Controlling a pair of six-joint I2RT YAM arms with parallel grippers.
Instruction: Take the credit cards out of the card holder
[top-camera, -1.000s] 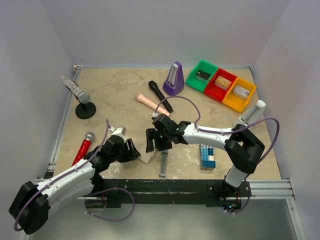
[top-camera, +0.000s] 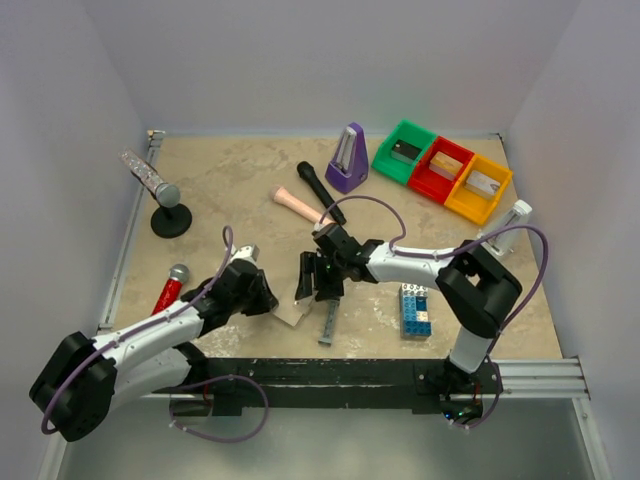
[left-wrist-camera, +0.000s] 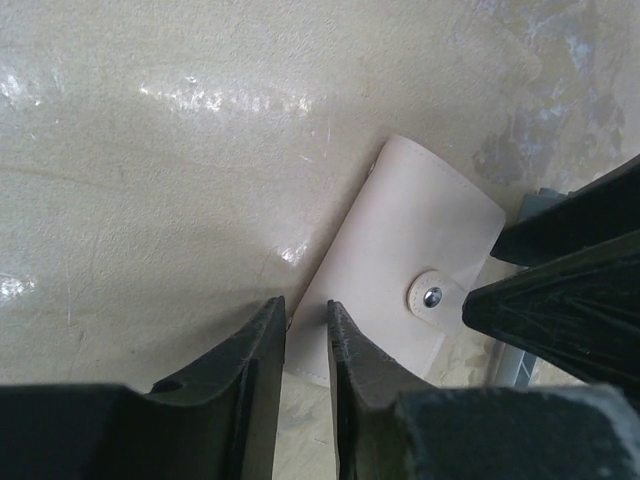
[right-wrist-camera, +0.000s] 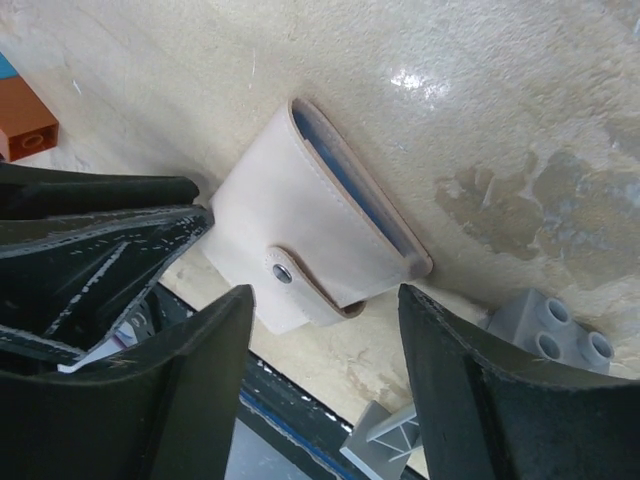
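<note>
A pale pink leather card holder (top-camera: 292, 311) with a snap tab lies flat at the front middle of the table; in the right wrist view its blue inside (right-wrist-camera: 355, 180) shows along one edge. My left gripper is at the holder's edge, its fingertips close together; whether anything is between them is unclear. My right gripper hovers at the holder's other side with its fingers apart, nothing between them.
Grey plastic blocks (right-wrist-camera: 550, 335) lie beside the holder. A blue brick set (top-camera: 415, 310) is to the right, a red microphone (top-camera: 171, 290) to the left. Microphones, a metronome (top-camera: 348, 160) and coloured bins (top-camera: 430, 170) stand farther back.
My left gripper has moved back and slightly right, and its fingers look narrower. My right gripper has shifted slightly.
</note>
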